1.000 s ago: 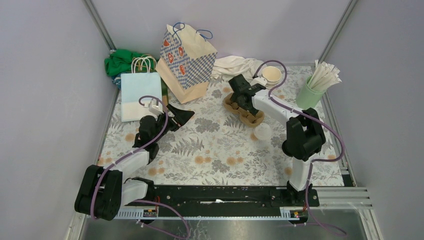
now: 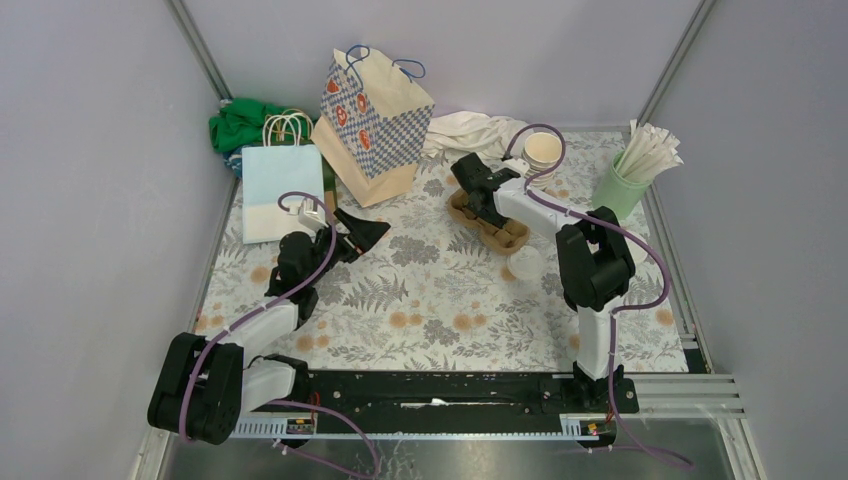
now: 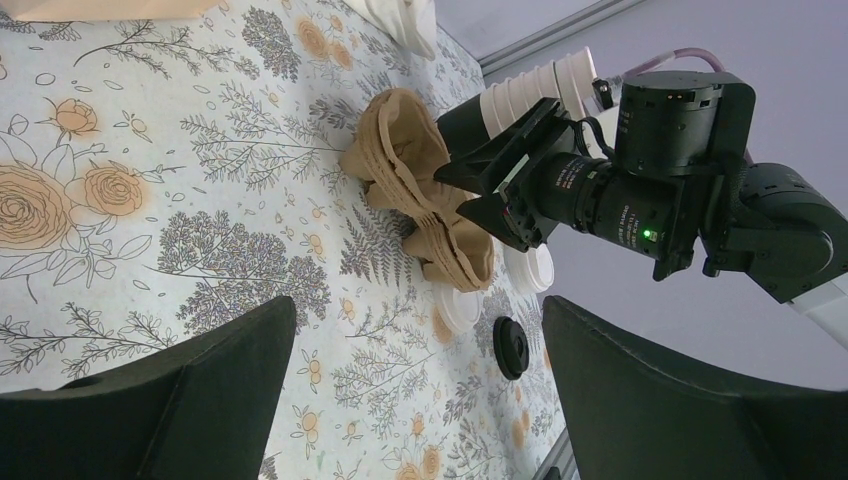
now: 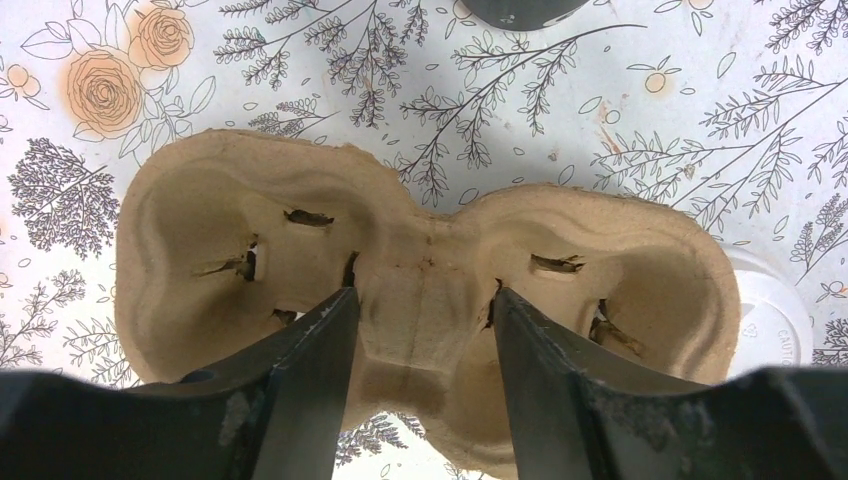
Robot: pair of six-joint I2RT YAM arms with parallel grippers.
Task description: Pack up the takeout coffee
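Note:
A brown cardboard two-cup carrier lies at the middle back of the table. My right gripper is over it, fingers part open on either side of the middle bridge; contact is unclear. In the left wrist view the carrier sits beneath that gripper. My left gripper stands open at the left with nothing between its fingers. Stacked cups stand behind the right arm, and white lids lie beside the carrier.
Paper bags and a light blue bag are at the back left. A green holder of straws is at the right, a white cloth at the back. The front middle of the table is clear.
The right arm has shifted slightly left over the carrier since one second ago. The left arm has stayed still.

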